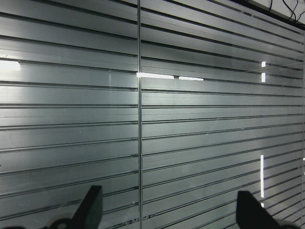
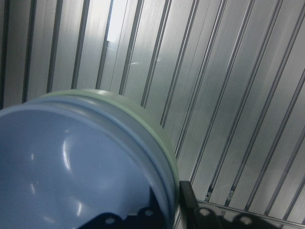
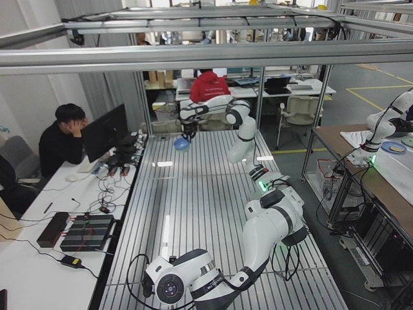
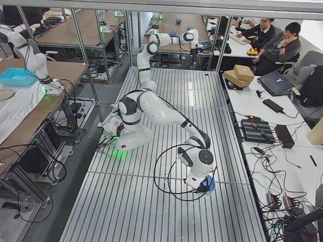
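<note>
A stack of bowls, blue inside with a pale green one outermost, fills the lower left of the right wrist view (image 2: 71, 157). My right gripper is shut on the stack's rim. In the camera left view the blue bowl (image 3: 181, 144) is at the far end of the slatted metal table (image 3: 187, 206), under the right arm's gripper (image 3: 188, 135). In the left wrist view my left gripper stands open over bare slats, its two dark fingertips apart with nothing between them.
A white side desk (image 3: 32, 278) with monitor, boxes and cables runs along the table's left in the camera left view. A neighbouring bench (image 3: 393, 187) with another arm stands to the right. Most of the slatted table is clear.
</note>
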